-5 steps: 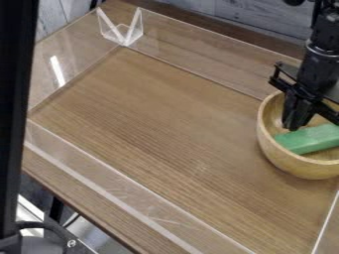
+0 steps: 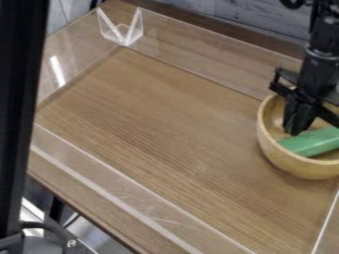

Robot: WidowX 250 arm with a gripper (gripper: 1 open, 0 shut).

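Note:
A round tan wooden bowl (image 2: 288,161) sits at the right side of the table, with a green object (image 2: 312,142) lying inside it. My black gripper (image 2: 294,124) reaches down from the upper right into the back of the bowl, beside the green object. It looks shut; I cannot make out anything between its fingertips.
The wooden tabletop (image 2: 159,129) is clear across its middle and left. A clear angular piece (image 2: 122,30) is at the back left. Dark equipment (image 2: 34,238) stands beyond the table's front left corner.
The gripper has shifted very slightly, and the green object sits a little differently in the bowl. Otherwise the scene is the same.

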